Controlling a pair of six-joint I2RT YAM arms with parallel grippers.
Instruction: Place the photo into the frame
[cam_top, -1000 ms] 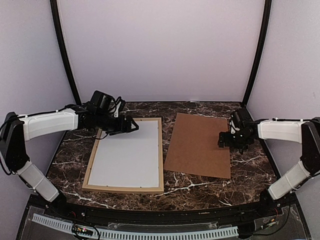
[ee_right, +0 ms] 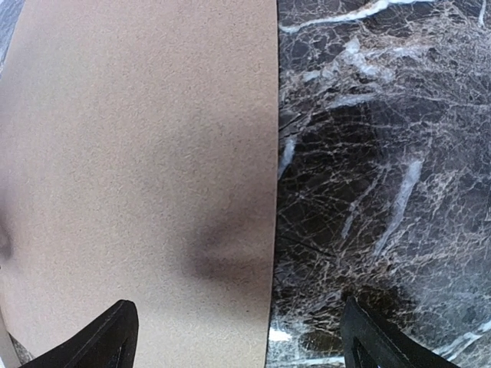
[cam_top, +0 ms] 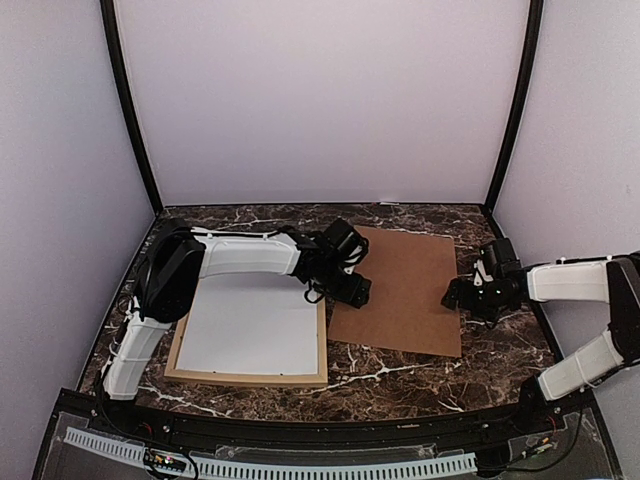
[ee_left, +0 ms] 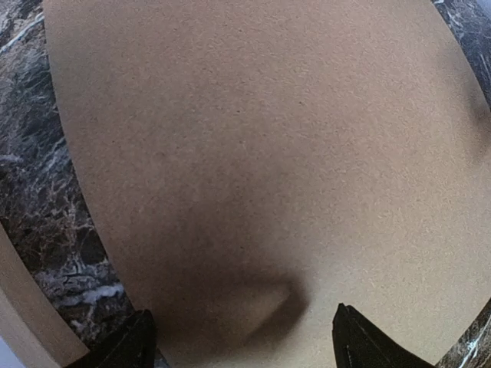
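Observation:
A brown board (cam_top: 398,300) lies flat on the dark marble table, right of a wooden frame (cam_top: 247,378) that holds a white sheet (cam_top: 245,325). My left gripper (cam_top: 355,290) is over the board's left part; in the left wrist view its open fingers (ee_left: 360,341) hover above the brown surface with nothing between them. My right gripper (cam_top: 460,295) is at the board's right edge; in the right wrist view it stands open, one finger (ee_right: 100,341) over the board and the other over bare marble. I cannot make out a separate photo.
Marble table (cam_top: 400,390) shows free along the front and behind the board. White walls (cam_top: 320,100) enclose the back and sides, and a dark rail runs along the front edge.
My left arm has swung right, from above the frame to the brown board, and lower. My right gripper has shifted slightly down and to the right at the board's edge.

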